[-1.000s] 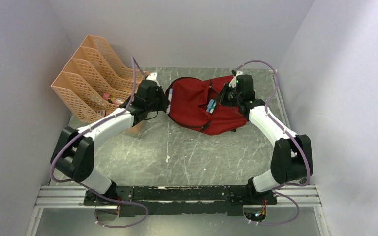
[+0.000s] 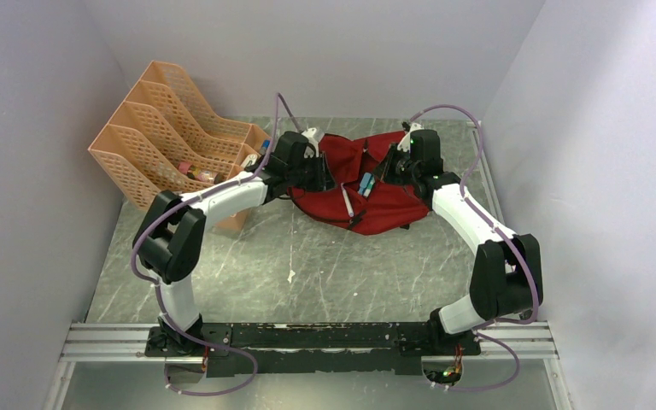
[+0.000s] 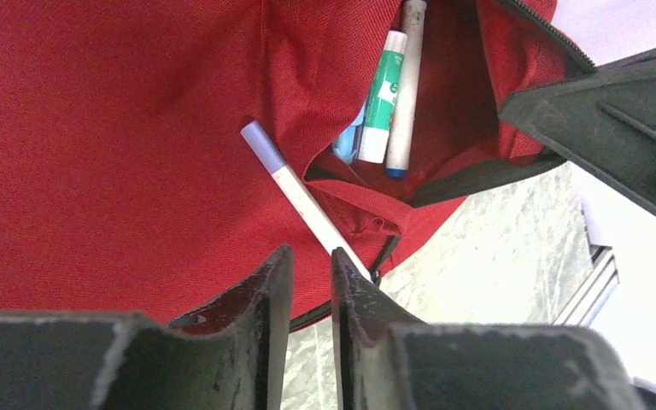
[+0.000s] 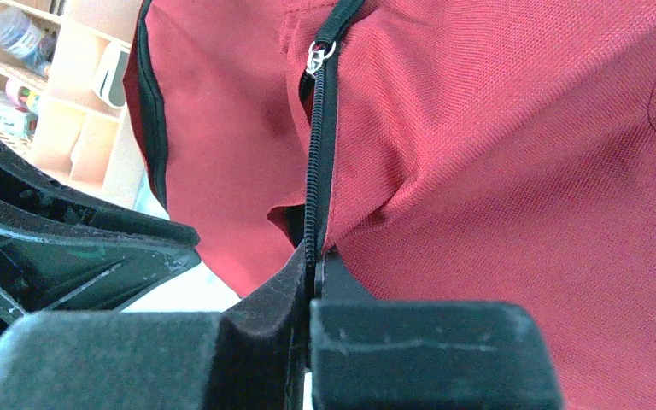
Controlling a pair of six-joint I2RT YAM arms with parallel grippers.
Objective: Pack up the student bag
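Note:
The red student bag point(image 2: 389, 213) lies gaping on the table. A white marker point(image 3: 303, 201) with a purple cap rests aslant on its red fabric, beside the opening that holds the other items. Above it my left gripper is slightly open, with a narrow empty gap between its fingers. Inside the opening are a green-and-white glue stick point(image 3: 383, 102), a white marker with a blue end point(image 3: 406, 85) and a light-blue item point(image 3: 348, 141), partly hidden. My right gripper is shut on the bag's black zipper edge point(image 4: 314, 171), holding that side up.
At the left stands a tiered orange organizer point(image 2: 149, 128) with a bottle point(image 2: 201, 173) and other items in it. The table point(image 2: 307, 273) in front of the bag is clear. Both grippers are close together over the bag.
My left gripper has travelled right from the bag's left edge and let go of the purple-capped marker. The marker now lies on the fabric. The right arm has stayed still.

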